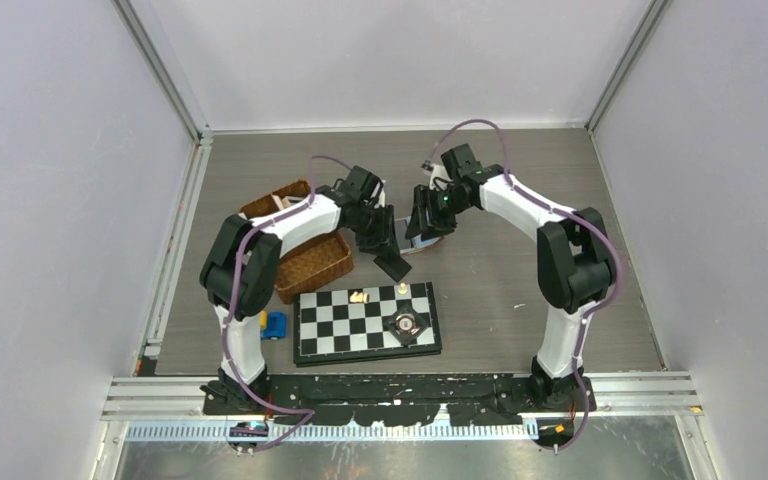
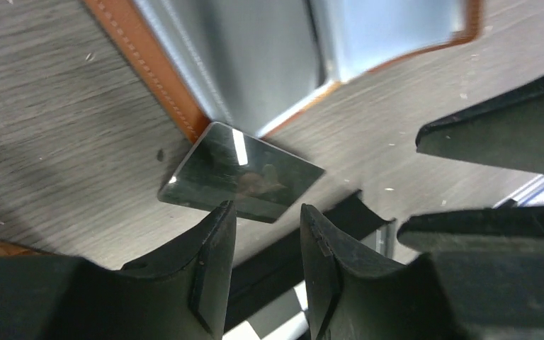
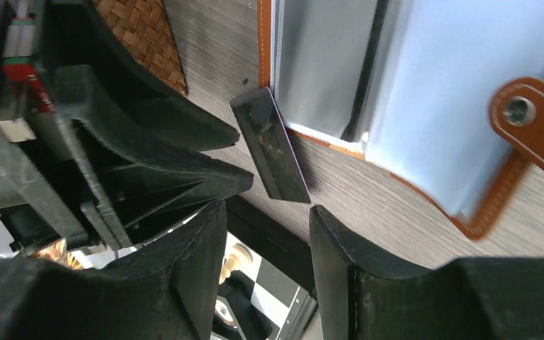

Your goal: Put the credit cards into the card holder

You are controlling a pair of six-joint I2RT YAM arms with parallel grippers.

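A dark card [image 2: 234, 177] lies on the table at the lower edge of the open brown card holder [image 3: 326, 71], which has pale inner panels; in the top view the card [image 1: 393, 267] is in front of the holder. My left gripper [image 1: 380, 240] hangs just behind the card, its fingers part open above it. My right gripper [image 1: 422, 225] is over the holder, its fingers apart with nothing seen between them; in the right wrist view its fingertips point toward the card, with the left gripper close beside.
A wicker basket [image 1: 310, 265] stands at left. A chessboard [image 1: 335, 340] with pieces and a dark square object [image 1: 405, 325] lies in front. A blue-and-yellow toy [image 1: 273, 327] is at lower left. The right side of the table is mostly clear.
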